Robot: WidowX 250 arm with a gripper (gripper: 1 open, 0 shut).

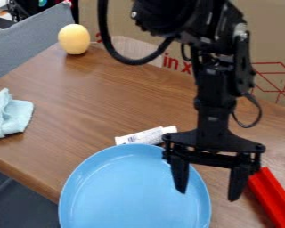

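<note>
My black gripper (208, 181) hangs open over the right rim of a blue plate (131, 200), with no object between its fingers. A white tube (142, 137) lies just behind the plate, partly hidden by the gripper. A red object (273, 200) lies at the right edge, close to the gripper's right finger.
A folded light-blue cloth (6, 116) is at the table's left edge. A yellow egg-shaped object (75, 38) stands at the back left. Bare wooden table (74, 102) fills the middle; a cardboard box (270, 44) stands behind.
</note>
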